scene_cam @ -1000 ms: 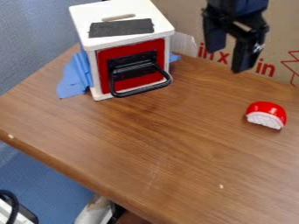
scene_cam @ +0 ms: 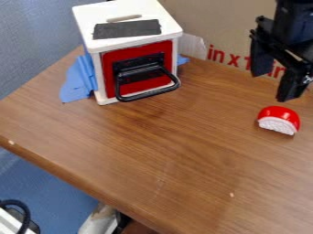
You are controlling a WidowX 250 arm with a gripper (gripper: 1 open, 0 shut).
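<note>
My black gripper (scene_cam: 274, 64) hangs at the upper right, its fingers pointing down and apart, with nothing visible between them. Below it a red and white rounded object (scene_cam: 279, 119) lies on the wooden table. At the upper left stands a white toy oven (scene_cam: 88, 20) with a red front, a black handle, and a dark slab with a light stick on top.
Blue cloths (scene_cam: 76, 79) lie beside and behind the oven. A cardboard panel (scene_cam: 222, 27) with red lettering stands at the back. The middle and front of the wooden table (scene_cam: 146, 164) are clear; its left edge borders a blue floor.
My gripper has moved to the right and lower, coming over the red and white object. The oven and that object have not moved.
</note>
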